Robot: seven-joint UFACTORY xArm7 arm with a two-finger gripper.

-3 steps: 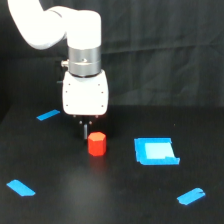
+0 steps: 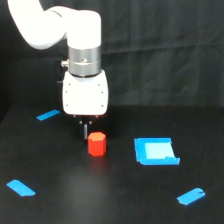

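A red block [image 2: 97, 144] with a roughly hexagonal outline rests on the black table, left of the image centre. Just behind it and slightly to its left hangs the dark gripper [image 2: 87, 130], pointing down from the white arm [image 2: 85, 92]. Its fingers blend into the black background, so neither their opening nor anything between them can be made out. Whether the fingertips touch the block is also unclear.
To the right of the block lies a white square bordered in blue [image 2: 158, 151]. Blue tape strips mark the table at back left [image 2: 48, 115], front left [image 2: 20, 188] and front right [image 2: 191, 196]. The front middle is bare.
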